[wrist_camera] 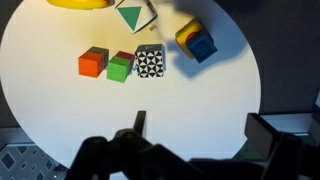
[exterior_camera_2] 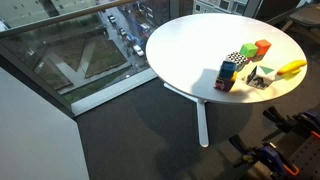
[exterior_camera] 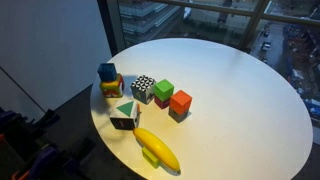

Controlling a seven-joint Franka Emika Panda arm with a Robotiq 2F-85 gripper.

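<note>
On the round white table (exterior_camera: 240, 130), a blue block (exterior_camera: 107, 71) sits atop a red-and-yellow block (exterior_camera: 113, 88). Beside them are a black-and-white patterned block (exterior_camera: 143, 88), a green block (exterior_camera: 163, 90) over a dark red one, and an orange-red block (exterior_camera: 180, 103). Nearer the front lie a white block with a green triangle (exterior_camera: 125, 114), a yellow banana (exterior_camera: 158, 149) and a yellow-green block (exterior_camera: 150, 158). My gripper is open and empty, its fingers wide apart in the wrist view. Both exterior views show it off the table's edge, touching none of the blocks.
Much of the tabletop (exterior_camera_2: 180, 55) away from the blocks is bare. Large windows (exterior_camera: 225, 30) stand behind the table, and a white wall (exterior_camera: 55, 45) rises at the left. Dark floor (exterior_camera_2: 130, 135) shows beyond the table's edge.
</note>
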